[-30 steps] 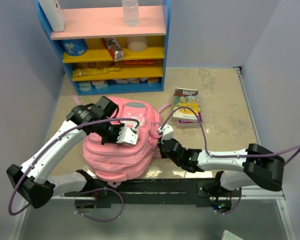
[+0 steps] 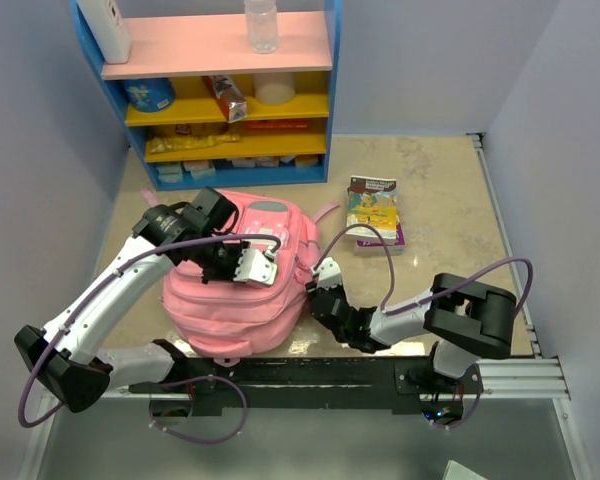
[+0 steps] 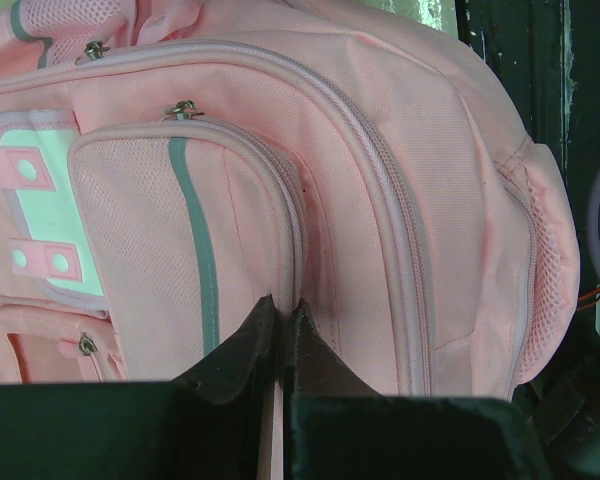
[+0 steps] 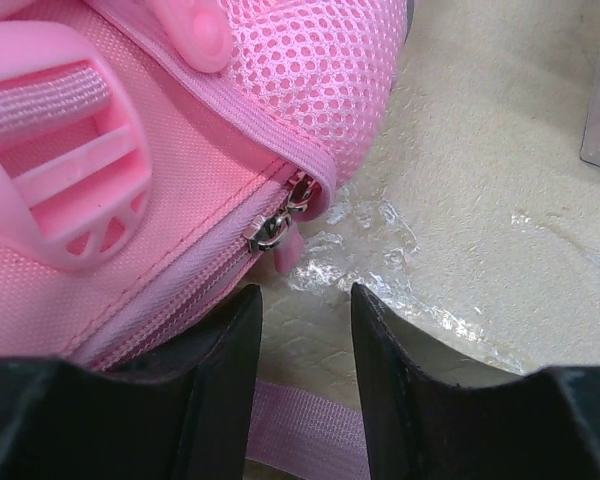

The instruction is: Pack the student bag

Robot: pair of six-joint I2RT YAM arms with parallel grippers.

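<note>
The pink backpack [image 2: 235,305] lies on the table, front pocket up. My left gripper is closed at the edge of its small front pocket; whether fabric is pinched between the tips cannot be told. By the bag's right side, low near the table, my right gripper stands open with nothing between its fingers. Just beyond its left finger [image 4: 242,330] hangs a zipper pull [image 4: 288,246], at the end of the side zipper [image 4: 170,300]. A pink buckle [image 4: 70,160] sits to the left. A strap [image 4: 310,430] lies on the table below the right gripper.
Books [image 2: 372,205] lie on the table behind the right arm. A blue shelf [image 2: 332,100] with a bottle [image 2: 262,25], a blue can [image 2: 150,94] and snacks stands at the back. The table's right side [image 2: 440,220] is clear.
The right gripper has gone from shut to open and moved closer to the zipper pull, its arm shifting toward the left and front. The left gripper has barely moved.
</note>
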